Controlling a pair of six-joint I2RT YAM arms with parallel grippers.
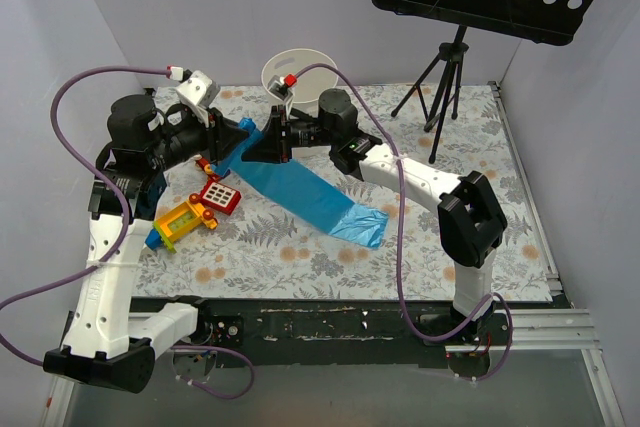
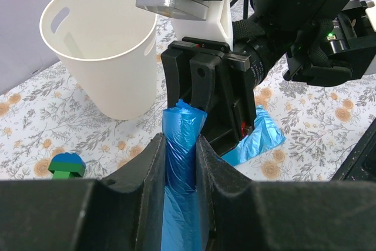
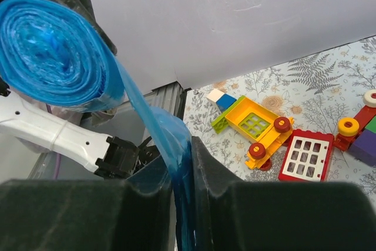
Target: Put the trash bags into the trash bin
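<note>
A roll of blue trash bags (image 3: 53,54) is pinched between the fingers of my left gripper, held above the table. From it a blue strip (image 1: 305,197) unrolls and slopes right, its shiny end resting on the tabletop. Just right of the roll, my right gripper is closing around this strip; in the right wrist view the film bunches between its fingers. The white trash bin (image 2: 106,77) stands behind both grippers at the back wall, and what shows of its inside looks empty. In the top view the right gripper partly hides it.
Toy bricks lie at the table's left: a yellow cart (image 1: 182,221), a red block (image 1: 220,196) and several more. A black music stand (image 1: 450,52) occupies the back right. Free tabletop (image 1: 450,227) lies on the right.
</note>
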